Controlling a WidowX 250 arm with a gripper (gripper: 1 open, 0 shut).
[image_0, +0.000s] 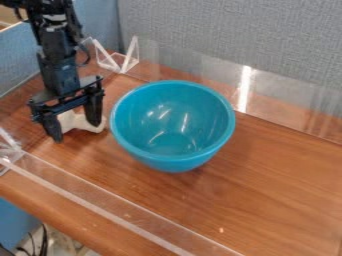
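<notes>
My black gripper (74, 110) is lowered at the left of the table, open, with its fingers around a small white object (83, 123) lying on the wood, partly hidden behind them. A large teal bowl (171, 135) sits just to the right of the white object.
The wooden table (267, 200) is clear on the right and in front. A grey padded wall (234, 40) stands behind, with clear plastic edging along the table and clear plastic brackets at the left and back left.
</notes>
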